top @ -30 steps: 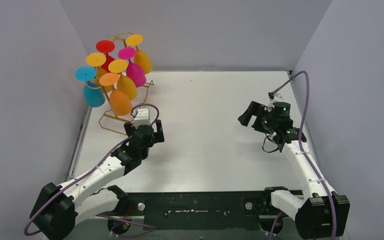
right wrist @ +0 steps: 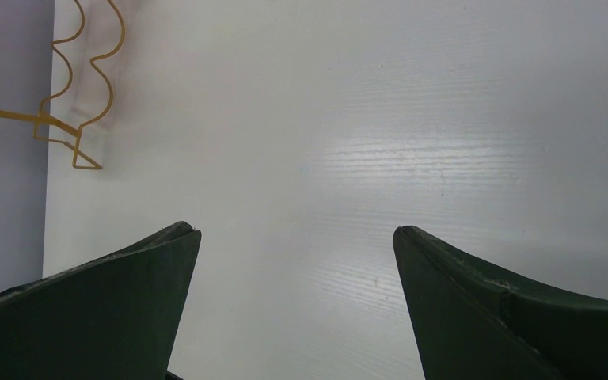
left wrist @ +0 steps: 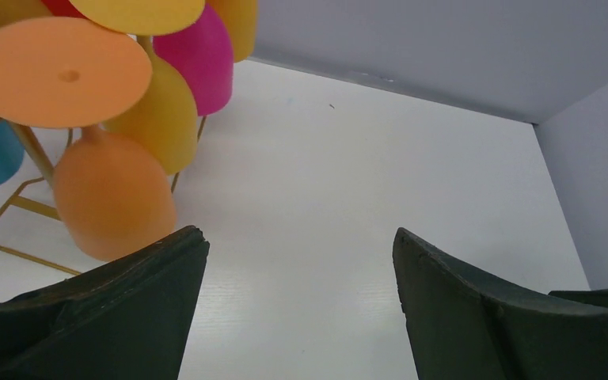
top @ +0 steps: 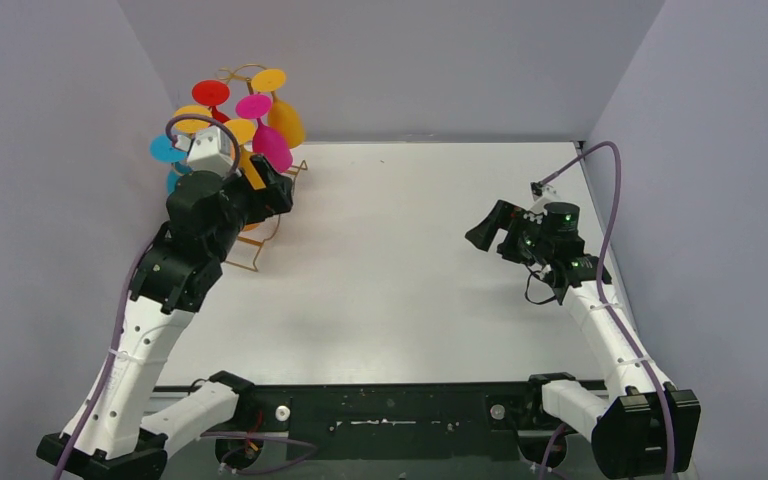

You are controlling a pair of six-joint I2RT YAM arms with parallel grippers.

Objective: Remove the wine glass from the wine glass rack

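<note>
A gold wire rack [top: 293, 178] stands at the back left with several coloured wine glasses hanging upside down, bases up. In the left wrist view, an orange glass [left wrist: 115, 194] is nearest, at the left; a yellow glass [left wrist: 165, 115] and a magenta glass [left wrist: 204, 59] hang behind it. My left gripper is open, its fingers well apart with only the table between them; the orange glass lies beyond its left finger. From above, this arm covers part of the rack and most of the orange glass. My right gripper [top: 493, 243] stands open and empty over the right side.
The white table [top: 390, 250] is clear in the middle and right. Grey walls [top: 400, 70] close off the back and both sides. A blue glass [top: 167, 148] hangs at the rack's left, near the wall. The right wrist view catches the rack's wavy wire [right wrist: 111, 91].
The left arm has moved back and left, rising over the rack's front and covering the orange glass from above. My right gripper has shifted slightly left. The visible glasses keep their places.
</note>
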